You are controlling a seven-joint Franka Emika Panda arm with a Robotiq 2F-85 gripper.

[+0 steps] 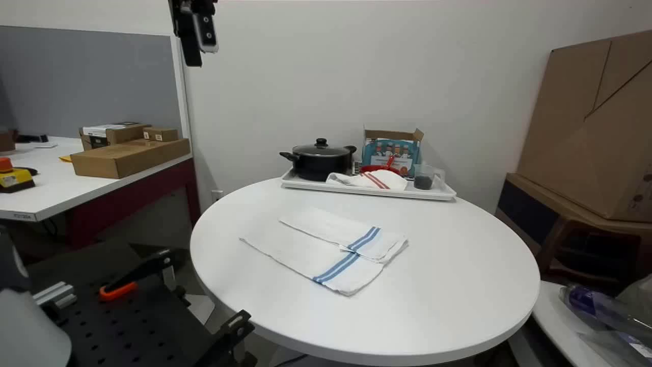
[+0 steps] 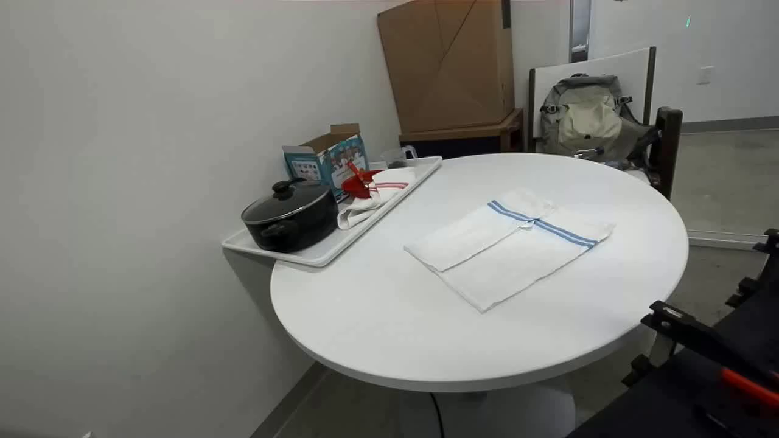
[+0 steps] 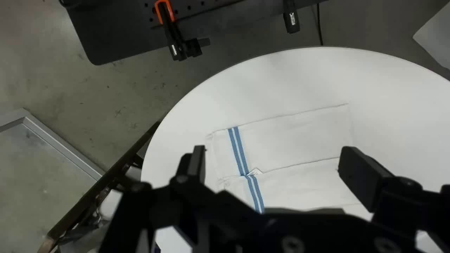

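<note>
A white towel with blue stripes (image 1: 333,247) lies partly folded on the white round table (image 1: 464,269); one side is turned over, and its edge runs lengthwise across the cloth. The same towel (image 2: 515,244) shows flat near the table's middle in exterior view 2. High above the table, at the upper left of exterior view 1, hangs my gripper (image 1: 201,58). In the wrist view the gripper is open, its fingers wide apart with the towel (image 3: 291,139) far below them and nothing held.
Along the wall a white tray (image 1: 437,194) holds a black lidded pot (image 1: 322,160), a red-striped cloth (image 1: 373,180), a red pan, a clear cup (image 1: 423,177) and a blue box (image 1: 391,153). Bare tabletop surrounds the towel. A black perforated board with clamps (image 1: 131,318) stands beside the table.
</note>
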